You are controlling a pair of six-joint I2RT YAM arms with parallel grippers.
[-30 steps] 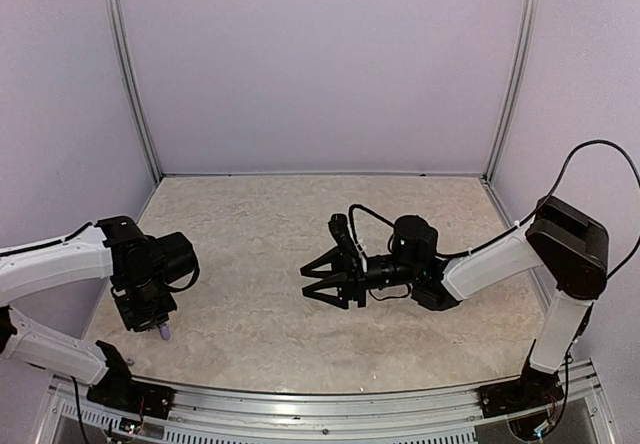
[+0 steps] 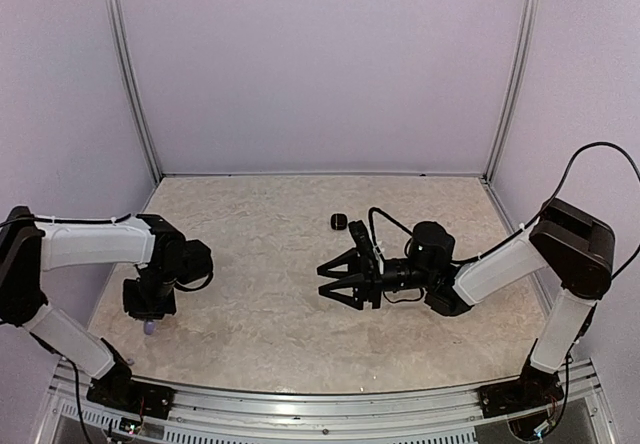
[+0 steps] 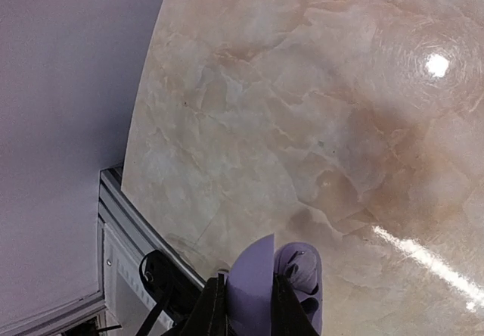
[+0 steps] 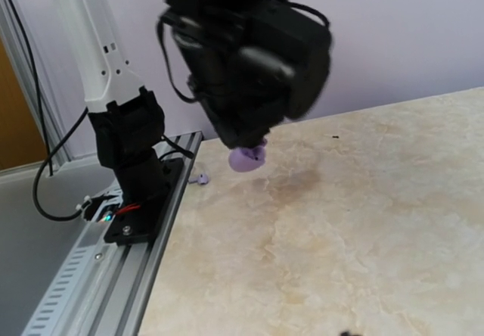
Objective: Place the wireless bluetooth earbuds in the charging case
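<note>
My left gripper is shut on the purple charging case [image 3: 249, 290], which looks open, a purple lid or body at its side; in the top view the case [image 2: 149, 327] hangs under the gripper at front left. In the right wrist view it shows as a purple shape [image 4: 246, 158]. A small pale earbud [image 4: 200, 178] lies near the left table edge. My right gripper [image 2: 330, 281] is held over the middle of the table with its fingers apart, nothing seen between them.
A small black object [image 2: 338, 221] sits at the back middle of the table. Walls and metal rails [image 2: 330, 396] bound the table. The rest of the surface [image 2: 250, 284] is clear.
The left arm has lifted and shifted with the case. The right gripper has moved to the right, uncovering more of the small black object behind it.
</note>
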